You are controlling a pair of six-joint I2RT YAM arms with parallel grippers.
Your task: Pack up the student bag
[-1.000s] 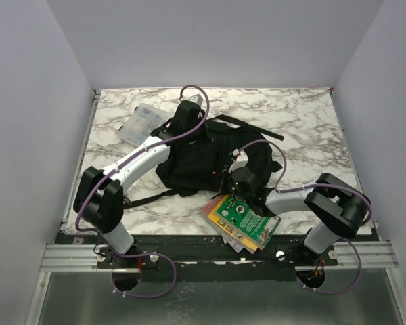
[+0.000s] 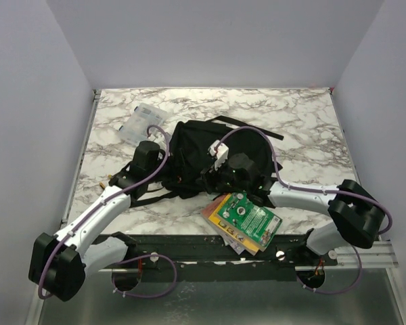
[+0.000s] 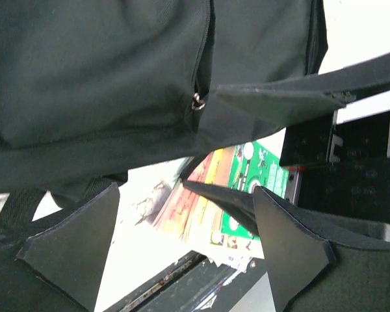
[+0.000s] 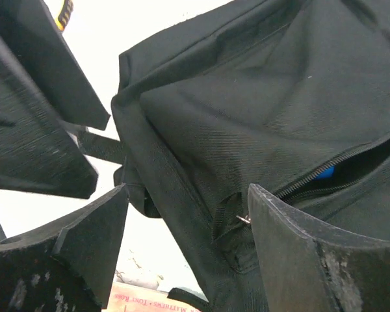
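Observation:
The black bag (image 2: 196,145) lies flat in mid-table. In the right wrist view its zip (image 4: 338,159) is partly open, with something blue (image 4: 325,173) inside the gap. The silver zip pull (image 3: 197,102) shows in the left wrist view, beyond my fingers. My left gripper (image 2: 176,180) is open over the bag's near left corner, nothing between its fingers. Also open and empty, my right gripper (image 2: 206,181) hovers at the near edge, close beside the left one. Books with a green cover (image 2: 249,218) and a yellow one (image 2: 224,218) lie stacked in front of the bag.
A clear pouch (image 2: 141,125) lies at the back left. A bag strap (image 2: 154,200) stretches toward the near left, and another (image 2: 257,128) lies at the back right. Pencil-like items are partly covered by the left arm. The table's right side is free.
My left gripper has come down from the far part of the bag to its near left corner. The right gripper has shifted left from beside the books. Bag and books look unmoved.

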